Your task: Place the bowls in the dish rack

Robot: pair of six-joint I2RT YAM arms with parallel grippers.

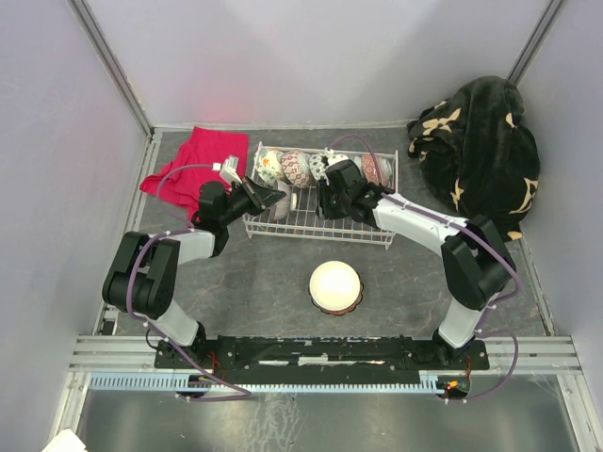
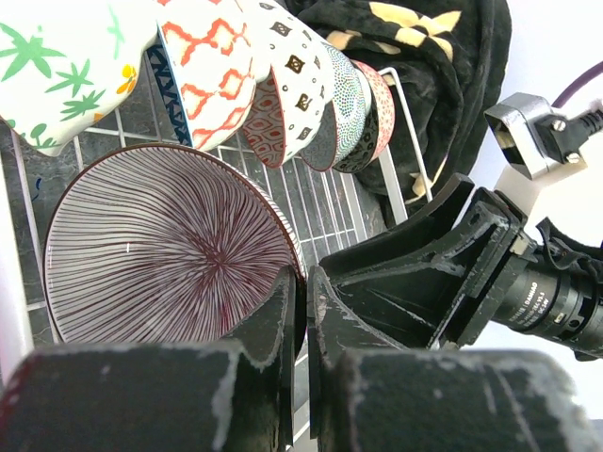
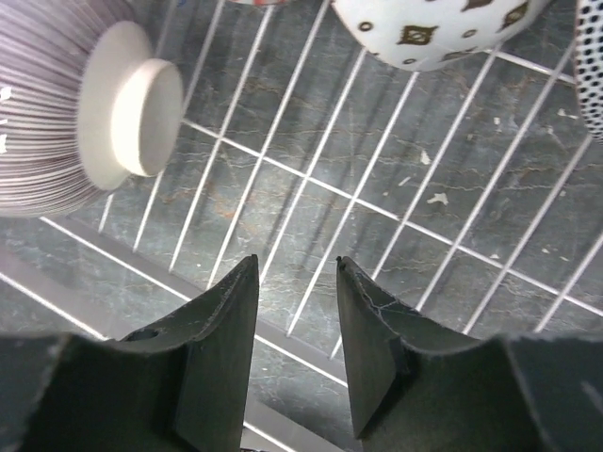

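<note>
A bowl with fine dark radiating lines [image 2: 170, 235] stands on its side in the left front of the white wire dish rack [image 1: 316, 231]. My left gripper is shut on its rim; from the right wrist view its pale foot [image 3: 151, 118] points toward the rack's middle. Several patterned bowls stand in a row along the rack's back, among them a green-leaf bowl [image 2: 66, 66], a red-patterned bowl [image 2: 203, 71] and a black-diamond bowl [image 2: 294, 75]. Over the rack's bare wires my right gripper is part open, nothing between its fingers.
In front of the rack a cream round bowl [image 1: 334, 285] with a dark scalloped edge sits on the grey table. A red cloth [image 1: 203, 165] lies at the left, a dark flowered blanket [image 1: 480, 151] at the right. The front middle of the rack is empty.
</note>
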